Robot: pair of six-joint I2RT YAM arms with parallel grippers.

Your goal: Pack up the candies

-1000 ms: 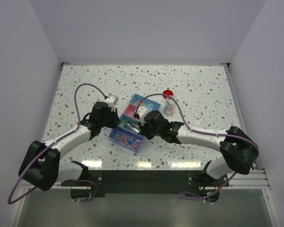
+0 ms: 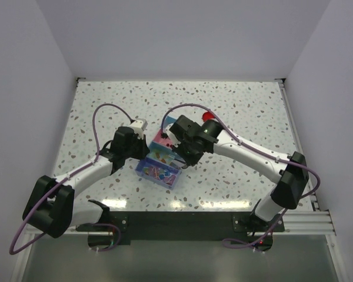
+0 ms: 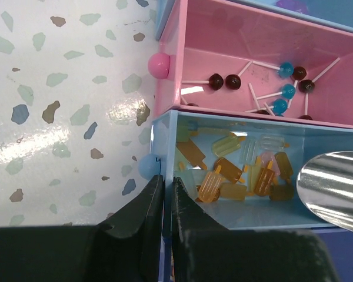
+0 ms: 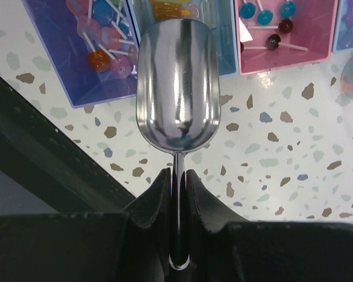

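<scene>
My left gripper is shut on the end wall of the light-blue compartment, which has several popsicle-shaped candies lying in it. In the right wrist view, my right gripper is shut on the handle of a shiny metal scoop. The scoop's bowl is over the other end of that compartment, and no candy shows on its visible face. Lollipops lie in the adjoining pink compartment. Round lollipops fill part of the dark-blue compartment on the other side.
Beyond the pink one is another blue compartment with purple candy. A red object stands behind the right arm, with whatever is beside it mostly hidden. The speckled table is otherwise clear at the back and right.
My right gripper and scoop have shifted toward the compartment's right end, and the right arm looks larger, closer to the top camera. My left arm has stayed still.
</scene>
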